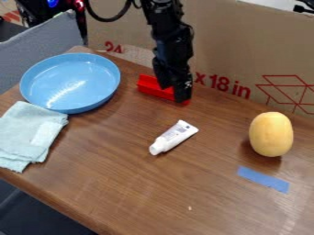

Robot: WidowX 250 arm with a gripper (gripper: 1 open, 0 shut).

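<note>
The black gripper [174, 87] hangs down at the back middle of the table, over the right part of a red object [152, 87], which it partly hides. Its fingertips are dark and too small to read clearly, so whether anything is between them cannot be seen.
A blue plate [70, 81] sits at the left, with a folded pale cloth [24, 136] below it. A white tube [173, 137] lies in the middle, a yellow oval object [270, 133] and blue tape [263, 179] at the right. A cardboard wall [245, 46] backs the table. The front is clear.
</note>
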